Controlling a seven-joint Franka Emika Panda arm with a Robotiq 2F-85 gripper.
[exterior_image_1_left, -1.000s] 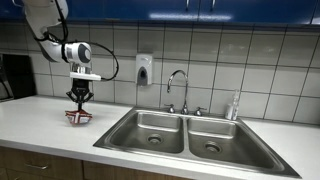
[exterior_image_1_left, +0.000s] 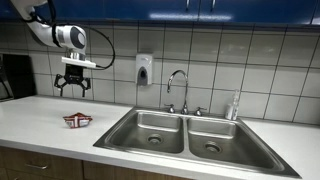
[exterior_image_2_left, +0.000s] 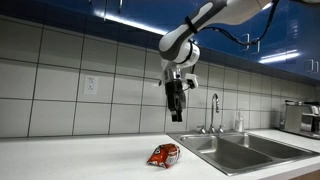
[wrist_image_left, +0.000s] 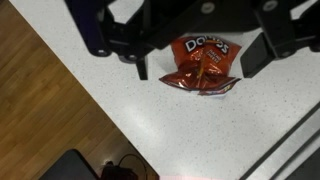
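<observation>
A red Doritos chip bag (exterior_image_1_left: 77, 120) lies on the white counter left of the sink. In exterior view 2 the same bag (exterior_image_2_left: 164, 155) rests near the counter's middle, its surface crumpled. My gripper (exterior_image_1_left: 73, 88) hangs above it with clear air between, its fingers spread and empty. Seen in exterior view 2, the gripper (exterior_image_2_left: 176, 110) is higher than the bag and a little to its right. From the wrist, the bag (wrist_image_left: 203, 65) shows below the open fingers, its upper part covered by the gripper body.
A double-basin steel sink (exterior_image_1_left: 187, 150) with a faucet (exterior_image_1_left: 178, 85) is to the right of the bag. A soap bottle (exterior_image_1_left: 232, 106) stands behind it. The counter (exterior_image_2_left: 60, 165) around the bag is bare. A wooden floor (wrist_image_left: 50, 100) shows past the counter's edge.
One second ago the gripper was down at the bag. It rose away, and is now higher and slightly left. The bag remains on the counter.
</observation>
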